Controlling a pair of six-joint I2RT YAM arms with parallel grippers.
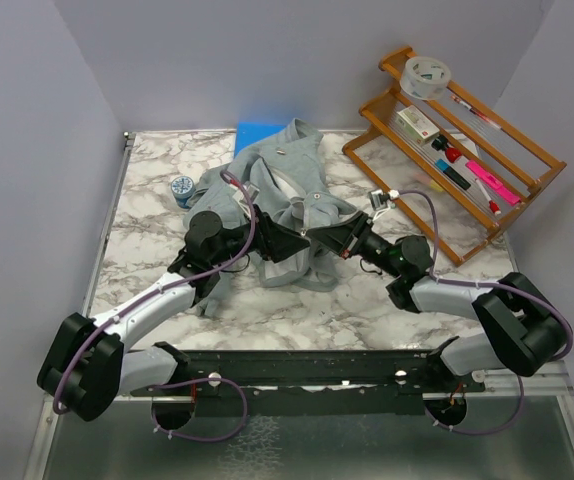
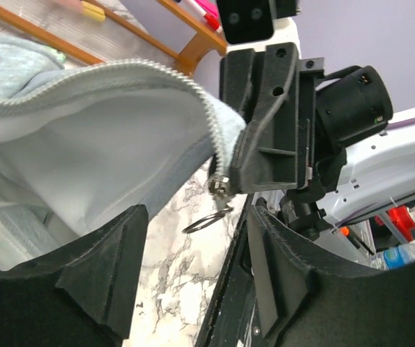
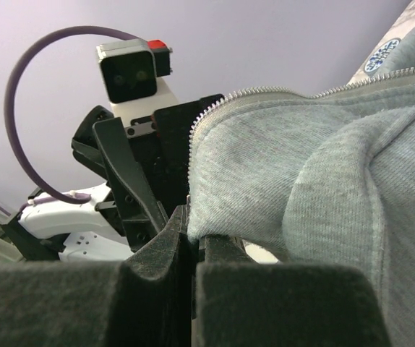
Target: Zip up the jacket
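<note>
The grey jacket (image 1: 272,180) lies on the marble table, its zip edge lifted in the middle. My right gripper (image 1: 317,236) is shut on the zip's end (image 2: 220,173), beside the metal slider and its looped pull tab (image 2: 206,219). In the right wrist view, grey fabric with zip teeth (image 3: 265,159) rises from its fingertips. My left gripper (image 1: 293,238) faces it from the left, its fingers (image 2: 99,275) part open around the hanging pull tab, not closed on it.
A wooden rack (image 1: 372,112) with tape, markers and boxes stands at the back right. A blue tin (image 1: 182,188) sits left of the jacket, and a blue sheet (image 1: 252,135) lies behind it. The front of the table is clear.
</note>
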